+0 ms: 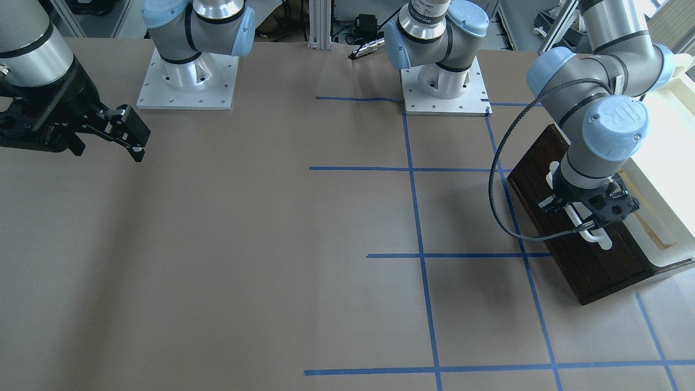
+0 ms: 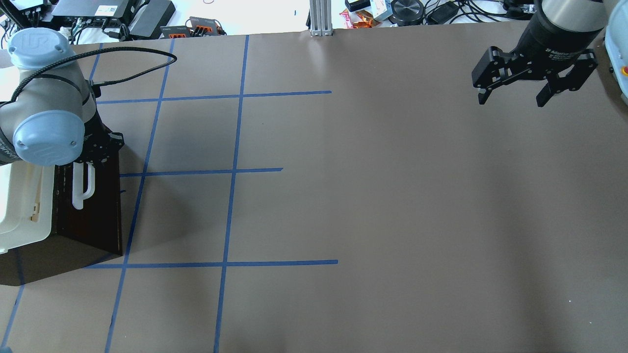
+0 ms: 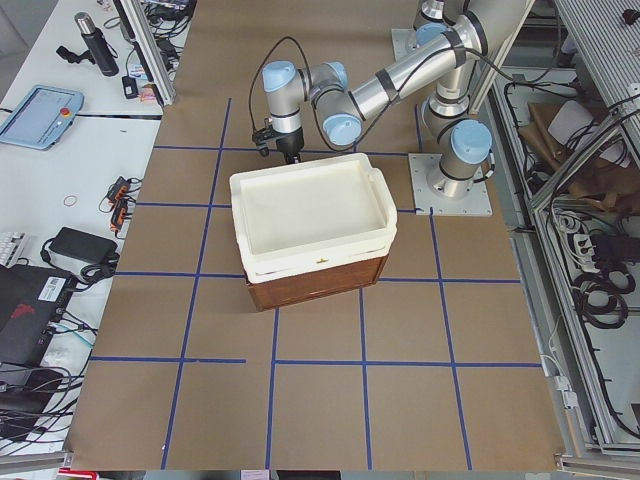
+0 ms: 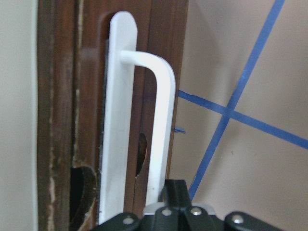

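A dark wooden box with a cream interior (image 3: 305,215) has a white handle (image 4: 163,110) on its side, also visible in the top view (image 2: 77,188). My gripper is at that handle, its fingers together where the handle's bar runs into them at the bottom of the wrist view; the fingertips themselves are mostly hidden. In the front view the wrist and black gripper body cover the middle of the handle. Two round holes show in the wood beside the handle.
The taped grid floor (image 1: 358,215) is clear left of the box. A second black gripper (image 2: 533,70) hangs at the top view's upper right. Other arm bases (image 1: 189,98) stand at the back.
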